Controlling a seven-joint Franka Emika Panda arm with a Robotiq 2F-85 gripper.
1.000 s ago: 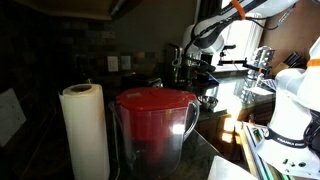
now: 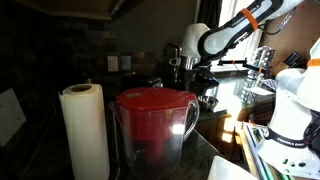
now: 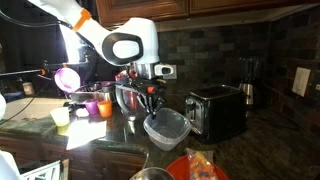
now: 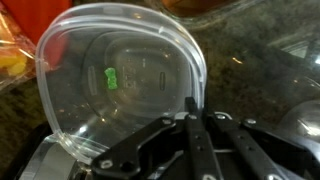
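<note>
A clear plastic container (image 3: pixel 167 128) hangs tilted beneath my gripper (image 3: pixel 153 100) in exterior view 2. The wrist view looks into that container (image 4: pixel 135 75), where a small green piece (image 4: pixel 111 78) shows at its base. My gripper is shut on the container's rim at its right side. Exterior view 1 shows the arm beyond the red-lidded pitcher, with the container hidden from there.
A black toaster (image 3: pixel 217 112) stands close beside the container. In front lie a red dish (image 3: pixel 181 168) with a snack bag (image 3: pixel 203 164) and a round glass bowl (image 3: pixel 153 174). Colourful cups (image 3: pixel 105 108) stand left. A paper towel roll (image 2: pixel 86 130) and red-lidded pitcher (image 2: pixel 155 125) fill exterior view 1's foreground.
The pitcher and paper towel roll stay where they were.
</note>
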